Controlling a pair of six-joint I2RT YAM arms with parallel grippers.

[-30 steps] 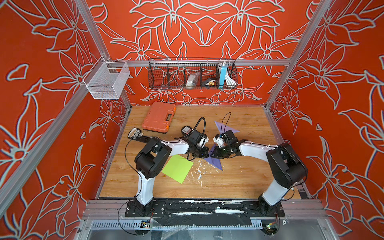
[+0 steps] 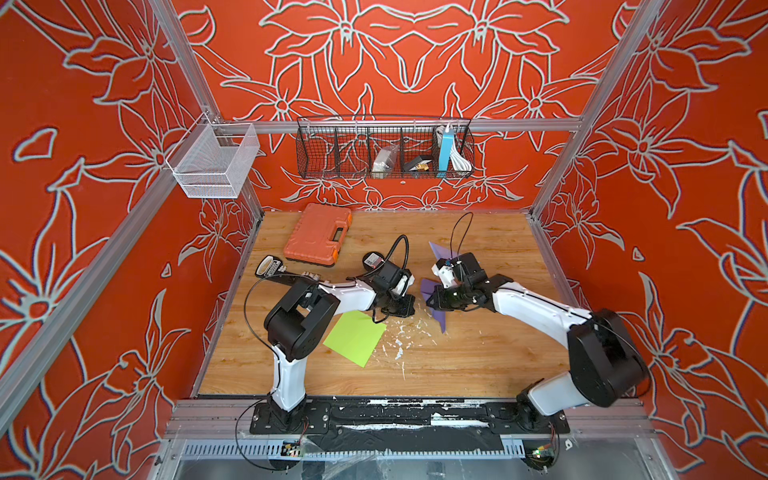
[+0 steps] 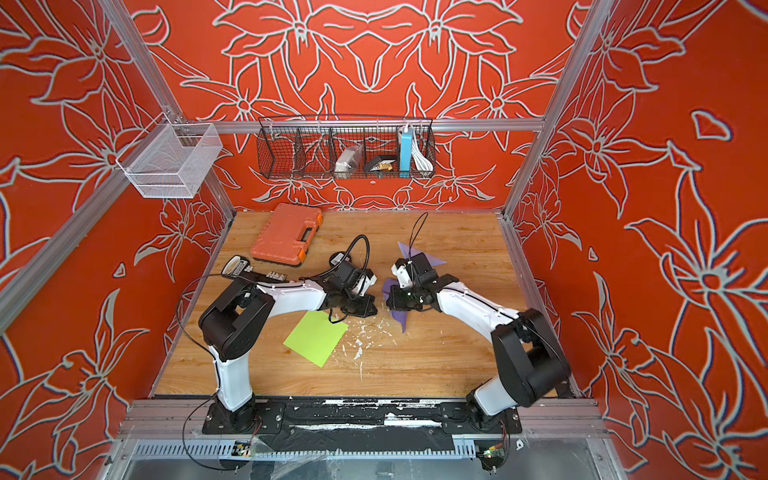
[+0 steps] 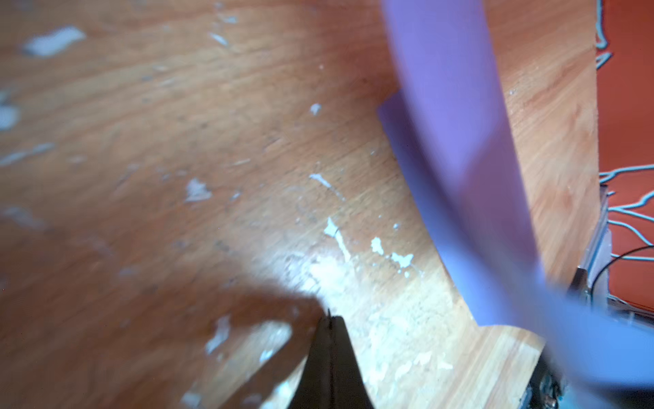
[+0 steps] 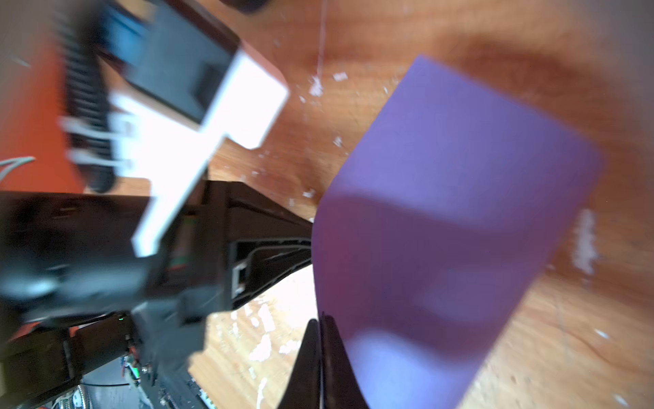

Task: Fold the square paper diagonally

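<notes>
The purple paper point(image 2: 437, 313) is partly lifted and bent near mid-table. In the left wrist view the paper point(image 4: 470, 156) curls up toward the lower right, with a lower flap beneath. My right gripper is shut on the paper at its left edge; the exact pinch is hard to see. My left gripper is shut above bare wood, with nothing showing between its fingers and the paper off to its right. From above, the right gripper point(image 2: 434, 303) hides part of the paper, and the left gripper point(image 2: 411, 307) is just left of it.
A lime-green sheet point(image 2: 356, 340) lies under the left arm's front side. Another purple piece point(image 3: 406, 249) rests behind the right gripper. An orange case point(image 2: 318, 233) sits back left. White scraps point(image 2: 399, 350) litter the centre front; the right front is clear.
My right gripper has shifted right and its arm has swung outward. The purple paper's left edge has moved right with it, away from the left gripper, which has barely moved.
</notes>
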